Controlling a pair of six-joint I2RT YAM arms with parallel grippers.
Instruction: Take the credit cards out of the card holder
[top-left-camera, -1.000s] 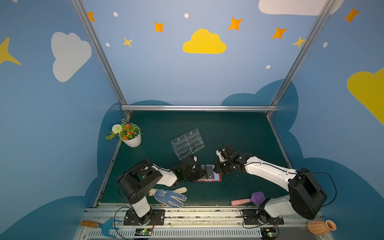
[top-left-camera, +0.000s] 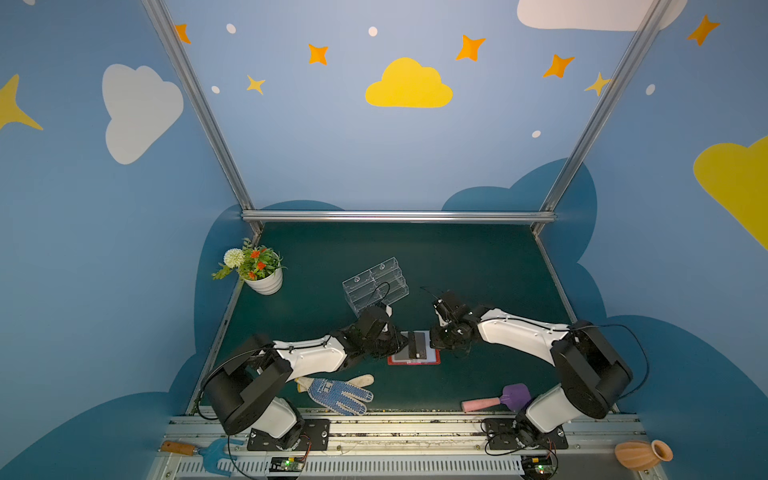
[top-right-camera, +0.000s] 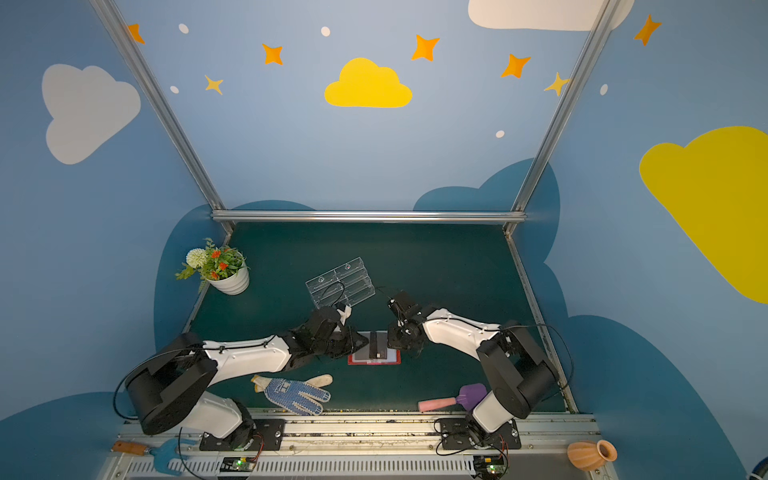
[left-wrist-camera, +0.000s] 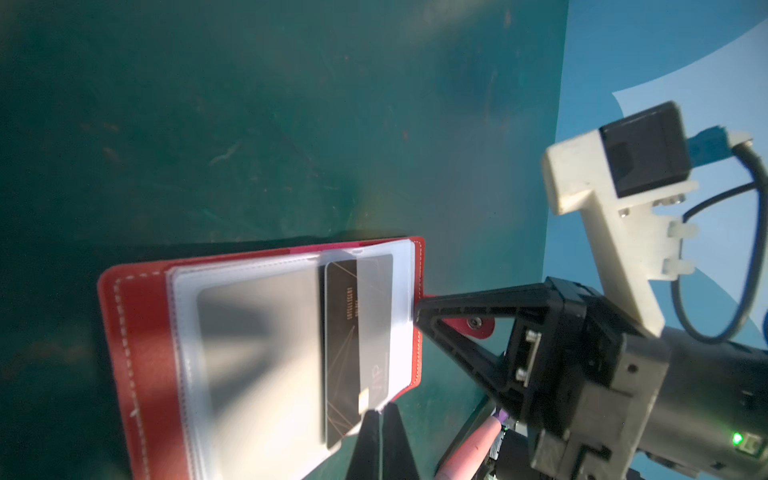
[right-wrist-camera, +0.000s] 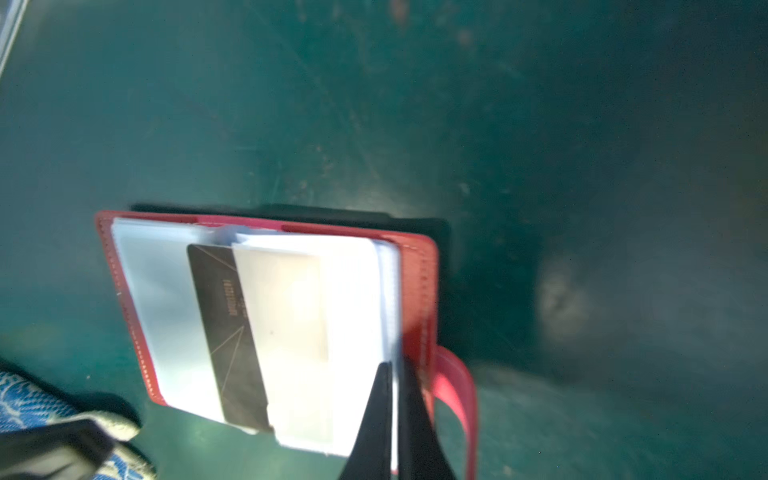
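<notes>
A red card holder (left-wrist-camera: 140, 360) with clear sleeves lies flat between my grippers. A dark card (left-wrist-camera: 342, 352) marked VIP sits in it, partly under a translucent sleeve (right-wrist-camera: 352, 320). My left gripper is shut, its tips over the holder's near edge beside that card, nothing seen between them. My right gripper is shut, tips at the sleeves' edge by the strap side; whether anything thin is between them is unclear.
A clear acrylic rack (top-left-camera: 375, 284) stands behind the holder, a potted plant (top-left-camera: 264, 280) at back left. A glove (top-left-camera: 336, 393) and a pink-handled shovel (top-left-camera: 496, 400) lie at the front. The back right is clear.
Both arms have shifted slightly in pose, the right elbow drawing left from a second ago. The card holder has moved a little left and toward the front.
</notes>
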